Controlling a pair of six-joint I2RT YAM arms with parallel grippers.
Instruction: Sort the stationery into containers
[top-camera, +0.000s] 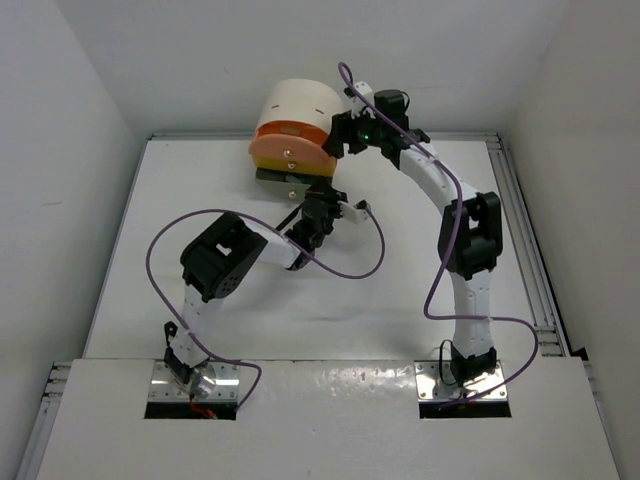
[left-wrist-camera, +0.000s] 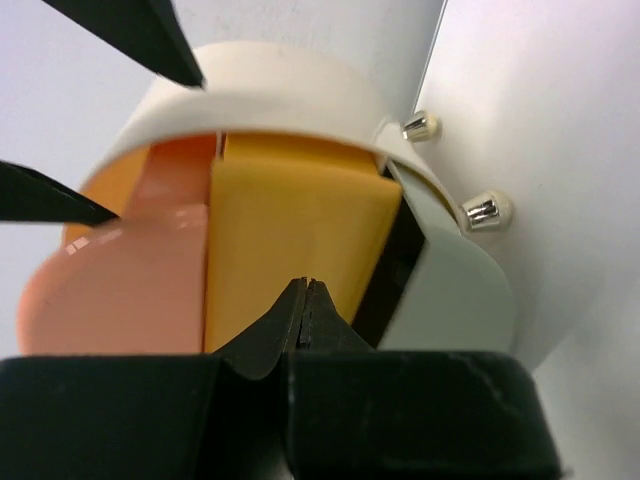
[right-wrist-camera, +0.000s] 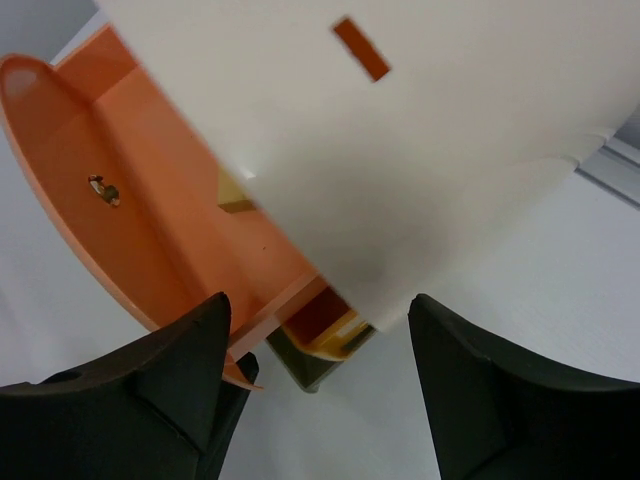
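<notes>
The white rounded organizer (top-camera: 298, 99) stands at the back, with an orange drawer (top-camera: 270, 147), a yellow drawer (left-wrist-camera: 280, 240) and a grey-green lower drawer (left-wrist-camera: 460, 300). Small knobs show on the fronts. My left gripper (top-camera: 325, 195) is at the lower drawer's front, shut, with nothing visible between its fingers. My right gripper (top-camera: 342, 137) is open at the organizer's upper right; in the right wrist view the edges of the white body and of the orange drawer lie between its fingers.
The white table (top-camera: 190, 300) is mostly clear around the organizer. Walls rise at the back and both sides, and rails (top-camera: 510, 220) run along the table's edge.
</notes>
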